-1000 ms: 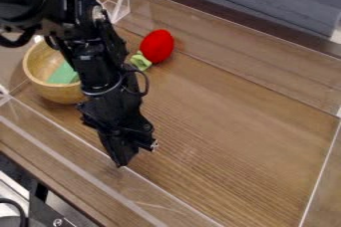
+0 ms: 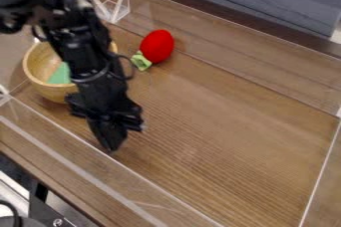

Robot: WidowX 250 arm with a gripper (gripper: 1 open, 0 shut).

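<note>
My black gripper hangs low over the wooden tabletop at the left, blurred, shut, with nothing visible between its fingers. A yellow bowl holding a green item sits at the upper left, partly hidden behind the arm. A red tomato-like object with a green part lies at the back, to the right of the arm.
The middle and right of the table are clear. A raised wooden edge and a grey wall run along the back.
The gripper has shifted slightly left and up from where it was about a second ago. The bowl and red object look unmoved.
</note>
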